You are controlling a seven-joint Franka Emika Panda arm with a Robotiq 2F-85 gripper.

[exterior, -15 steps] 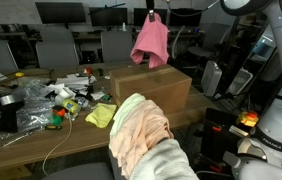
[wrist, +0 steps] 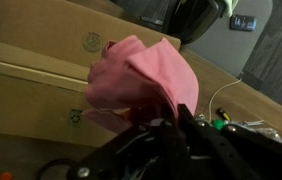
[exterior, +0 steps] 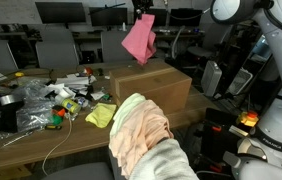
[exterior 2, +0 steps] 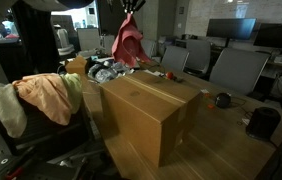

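Observation:
A pink cloth (exterior: 139, 40) hangs high over the table, with my gripper (exterior: 144, 12) shut on its upper end. In exterior view 2 the cloth (exterior 2: 130, 42) droops above the far end of the large cardboard box (exterior 2: 156, 108), apart from it. From the wrist, the cloth (wrist: 146, 75) covers the middle of the picture, with the box (wrist: 31, 60) below it; the dark fingers (wrist: 171, 140) reach up to its lower edge. The fingertips are partly hidden by cloth.
A yellow cloth (exterior: 101, 115) lies on the table left of the box. Clear plastic bags (exterior: 31, 115) and several small items fill the table's left part. White, yellow and peach cloths (exterior: 141, 135) are draped in front. Office chairs (exterior: 56, 52) stand behind.
The gripper and hanging pink cloth have moved left in exterior view 1. The cloth swings and its shape has changed; the things on the table have not moved.

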